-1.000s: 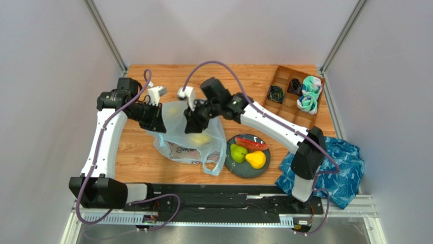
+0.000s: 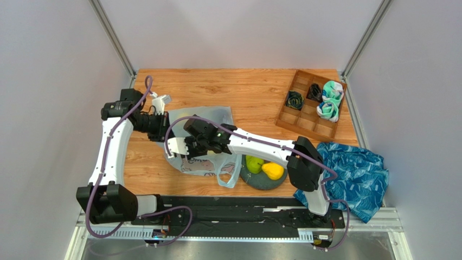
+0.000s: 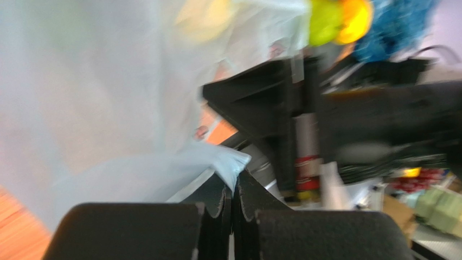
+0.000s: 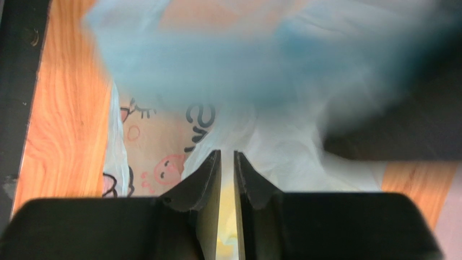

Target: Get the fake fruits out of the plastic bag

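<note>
The translucent plastic bag [image 2: 217, 115] lies in the middle of the table, with blurred yellow shapes [image 3: 203, 16] showing through it in the left wrist view. My left gripper [image 2: 169, 136] is shut on a pinched edge of the bag at its left side. My right gripper reaches low over the bag's front part, its fingers nearly together; pale yellow shows behind them, and I cannot tell what is between them. A green pear [image 2: 254, 164] and a yellow pear [image 2: 274, 171] sit on the dark plate [image 2: 260, 184].
A wooden compartment box [image 2: 302, 122] with cords and cloth stands at the back right. Blue patterned fabric [image 2: 358, 184] lies at the right. The back middle of the table [image 2: 217, 84] is clear.
My right gripper has moved down and toward the front left over the bag, its arm now covering part of the plate. My left gripper has shifted slightly left.
</note>
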